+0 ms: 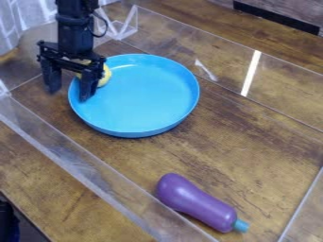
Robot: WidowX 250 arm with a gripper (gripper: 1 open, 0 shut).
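Observation:
My black gripper [71, 76] is at the upper left, low over the left rim of the blue plate [145, 104], fingers spread open. A yellow object [101, 72] lies on the plate just right of and partly behind the gripper; whether the fingers touch it I cannot tell. A purple eggplant-like toy [195, 200] with a teal end lies at the lower right on the wooden surface.
Clear plastic walls run along the left and right sides of the wooden surface [240, 142]. The middle right is bare, apart from a white strip [250, 73] near the upper right.

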